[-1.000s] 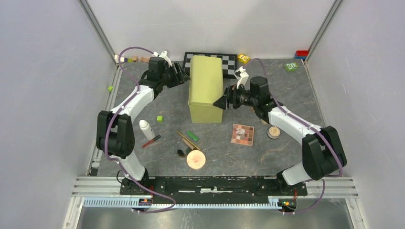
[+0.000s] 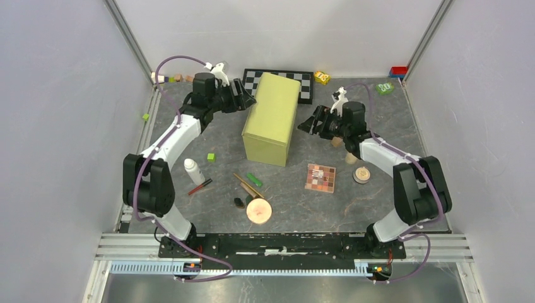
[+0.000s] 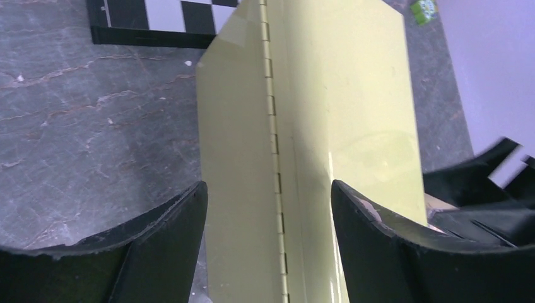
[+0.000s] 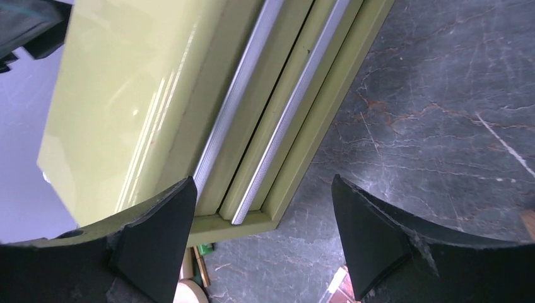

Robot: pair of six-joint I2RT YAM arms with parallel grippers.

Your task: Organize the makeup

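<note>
A tall pale yellow-green box (image 2: pixel 271 107) stands slightly askew mid-table; the right wrist view shows slots and silver rails (image 4: pixel 284 120) along its side. My left gripper (image 2: pixel 245 95) is open at the box's upper left; in its wrist view the box lies beyond the fingertips. My right gripper (image 2: pixel 310 123) hangs open just right of the box, apart from it. An eyeshadow palette (image 2: pixel 320 178), brushes (image 2: pixel 243 192), a green tube (image 2: pixel 254 179), a white bottle (image 2: pixel 194 172), pencils (image 2: pixel 199 188) and round compacts (image 2: pixel 258 211) lie toward the front.
A checkered board (image 2: pixel 305 88) lies against the back wall, with small blocks (image 2: pixel 322 77) beside it. A green cube (image 2: pixel 211 157) sits at left. The right back of the table is mostly clear.
The box has turned from upright in the top view to tilted clockwise. My right gripper has moved away from it to the right and back. The left arm shifted slightly.
</note>
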